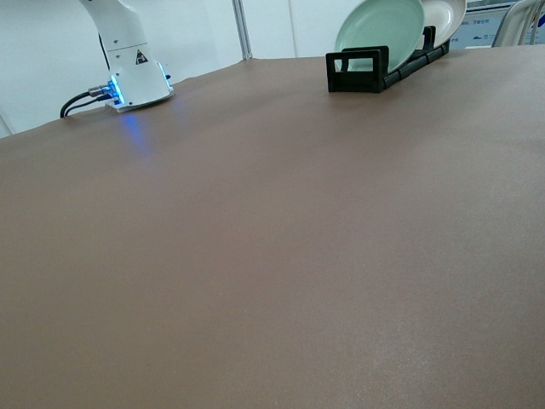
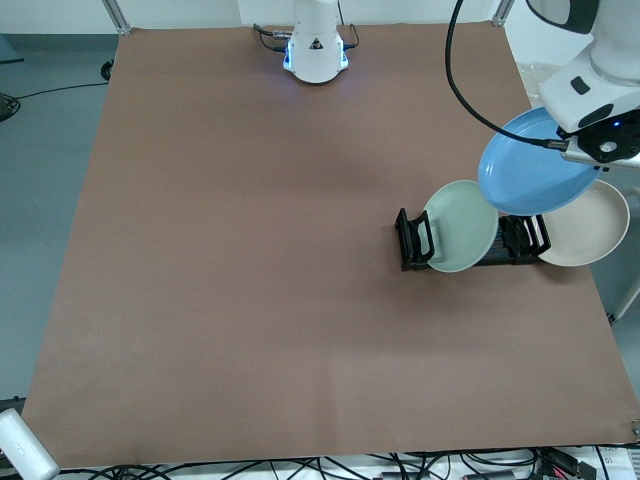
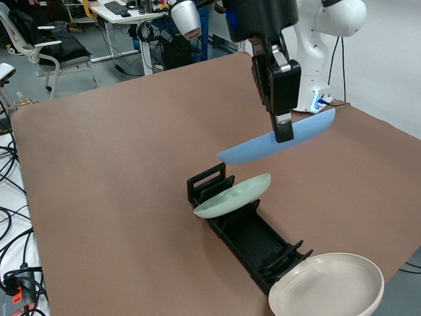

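Observation:
A blue plate (image 2: pixel 530 180) is held up by my gripper (image 3: pixel 284 131), whose black finger is shut on its rim above the rack in the right view. A mint green plate (image 2: pixel 460 225) stands leaning in the black rack (image 3: pixel 250 240). A cream plate (image 3: pixel 325 289) sits at the rack's other end. In the top view the green plate (image 1: pixel 381 30) and cream plate show in the rack; neither blue plate nor gripper is visible there.
The brown table (image 2: pixel 280 250) is clear over most of its surface. The white base of my arm (image 2: pixel 315 50) stands at the back edge with cables. More cables lie along the outside of the table's edge.

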